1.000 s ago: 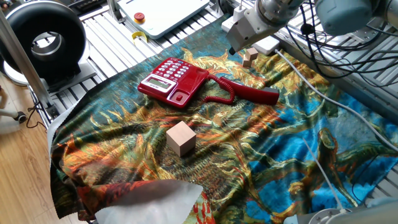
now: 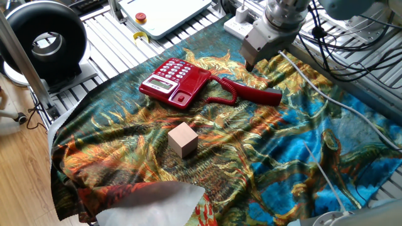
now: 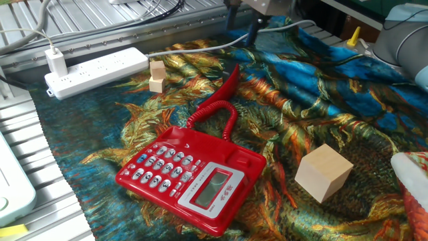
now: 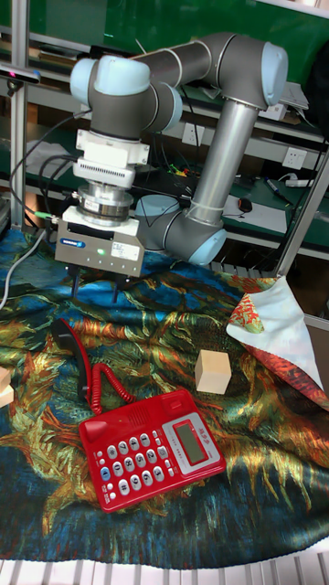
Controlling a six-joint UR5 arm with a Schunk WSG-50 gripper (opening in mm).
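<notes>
A red desk phone (image 2: 174, 83) lies face up on the patterned cloth, keypad and display showing. Its handset (image 3: 226, 86) is off the cradle and rests on the cloth, joined by a coiled red cord (image 4: 104, 382). My gripper (image 4: 95, 289) points down above the cloth, beyond the handset in exterior view 3. Its two fingers stand apart with nothing between them, so it is open. In exterior view 2 the fingers (image 3: 253, 32) reach in from the top edge, clear of the handset. Exterior view 1 shows the gripper (image 2: 250, 66) from the side.
A large wooden cube (image 3: 324, 173) sits on the cloth near the phone. Two small wooden blocks (image 3: 156, 85) are by the white power strip (image 3: 100, 72). A grey cable (image 2: 339, 107) crosses the cloth. One cloth corner (image 4: 278, 326) is folded over, pale side up.
In exterior view 1 my gripper has moved right and lower, towards the handset. It now hides the small blocks seen there about a second ago. Phone, handset and cube have stayed put.
</notes>
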